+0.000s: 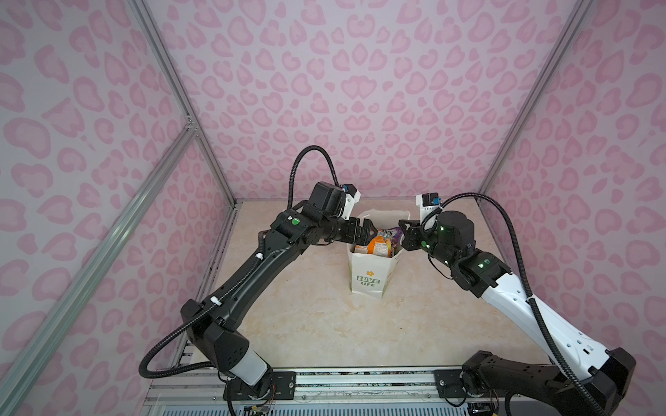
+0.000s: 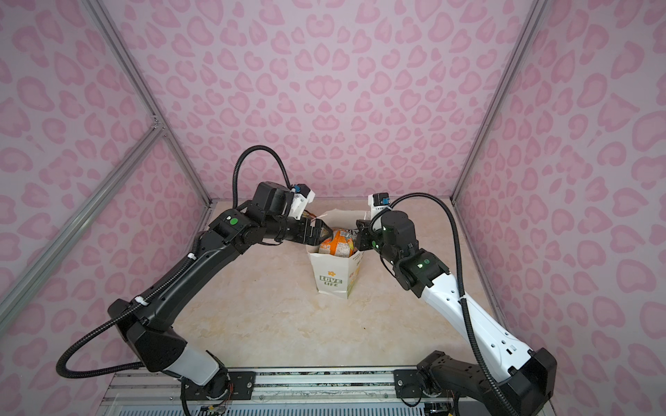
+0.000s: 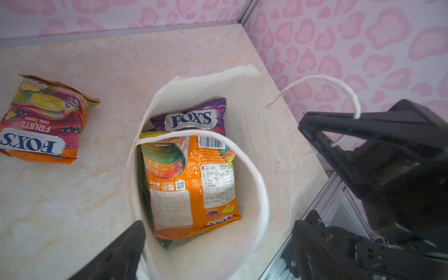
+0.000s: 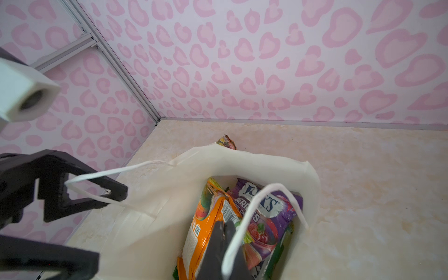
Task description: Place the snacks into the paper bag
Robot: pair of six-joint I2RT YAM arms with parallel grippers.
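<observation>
The white paper bag (image 1: 371, 271) stands upright, its mouth wide. An orange snack pack (image 3: 179, 186) and a purple FOX'S pack (image 4: 268, 210) are inside, with a green edge below. Another red-orange FOX'S pack (image 3: 44, 123) lies on the table outside the bag. My left gripper (image 1: 368, 233) is open at the bag's left rim, without a pack between its fingers; in the right wrist view, a handle (image 4: 112, 171) loops around one of its fingers. At the right rim my right gripper (image 1: 406, 233) is shut, and the other handle (image 3: 322, 78) loops around it.
The table (image 1: 291, 312) is bare around the front of the bag. Patterned walls (image 1: 357, 104) enclose the back and sides. Both arms reach in close to the bag from either side.
</observation>
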